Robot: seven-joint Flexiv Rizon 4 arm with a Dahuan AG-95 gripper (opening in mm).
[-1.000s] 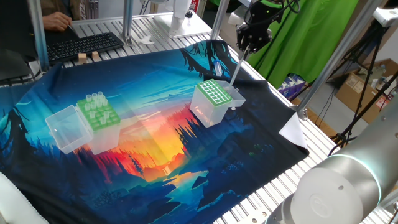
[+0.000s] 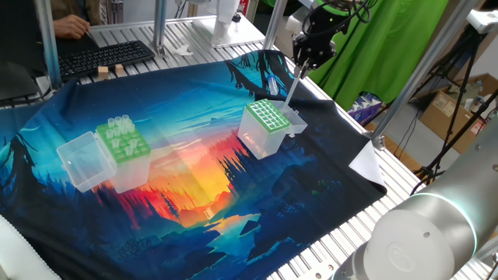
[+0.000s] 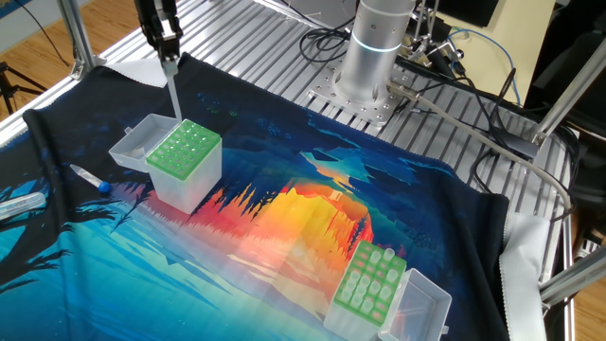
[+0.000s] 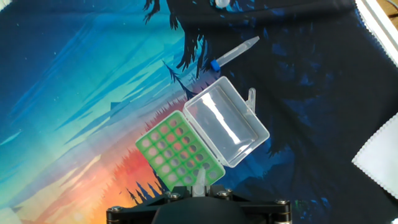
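My gripper (image 2: 300, 70) is shut on a long translucent pipette tip (image 3: 174, 93), which hangs point down with a slight tilt. The lower end of the tip is by the open-lidded box with a green grid top (image 2: 268, 115); whether it touches is unclear. That grid (image 4: 177, 149) shows rows of holes with nothing standing up in them. In the wrist view the gripper is at the bottom edge, over the near corner of the grid. A second green-topped box (image 3: 365, 284) holds several pale tips standing up from its holes.
The clear lid (image 4: 227, 121) lies open beside the empty-looking grid. A blue-capped tube (image 3: 90, 178) lies on the cloth nearby, with another clear tube (image 3: 21, 205) farther left. Between the two boxes the patterned cloth (image 2: 194, 167) is bare.
The gripper and the tip it holds have shifted slightly left and down in exterior view 1, nearer the green grid. Both boxes have stayed put.
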